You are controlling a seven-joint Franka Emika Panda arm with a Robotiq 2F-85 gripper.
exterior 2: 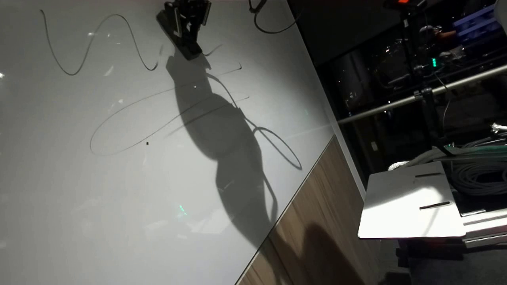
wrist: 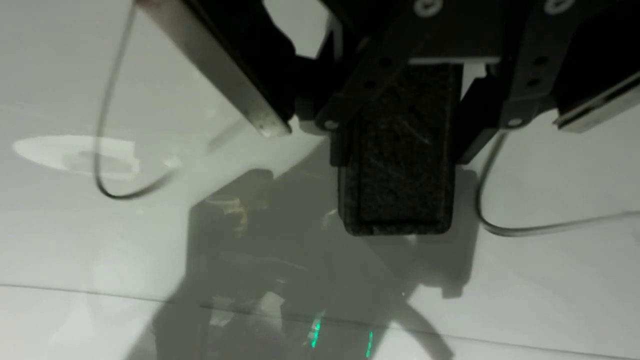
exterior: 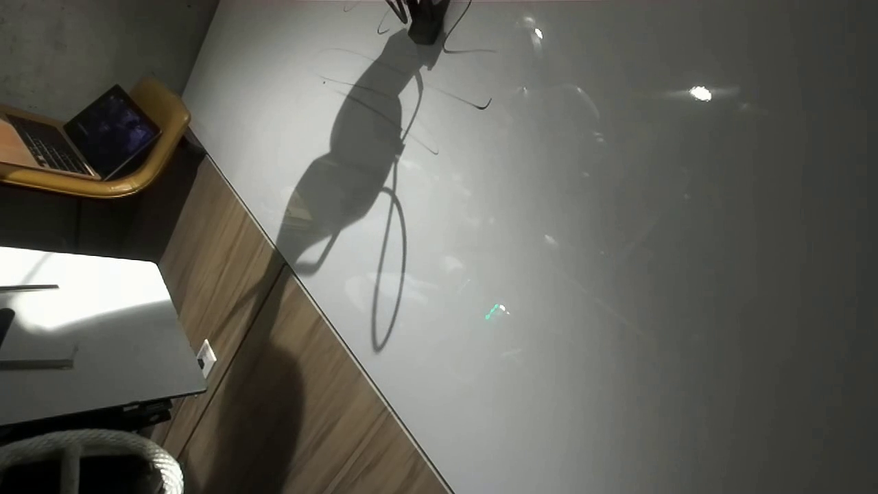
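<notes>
My gripper is shut on a dark felt block (wrist: 402, 192), which looks like an eraser. Its two fingers grip the block's sides, and its far end points down the wrist view. At the top of exterior view 1 the gripper (exterior: 426, 23) shows only in part; exterior view 2 has the gripper (exterior 2: 186, 35) close over the whiteboard (exterior 2: 71, 190). Whether the block touches the board I cannot tell. Thin dark strokes mark the board: a wavy line (exterior 2: 88, 46), a long loop (exterior 2: 91, 137), and hooked lines (wrist: 117, 197) on both sides of the block.
The arm's broad shadow (exterior 2: 228, 128) crosses the board. Wood panelling (exterior: 354, 412) borders it. A yellow chair (exterior: 169, 123) with a laptop (exterior: 111, 132) and a grey table (exterior: 107, 329) stand beyond. Most of the board surface is bare.
</notes>
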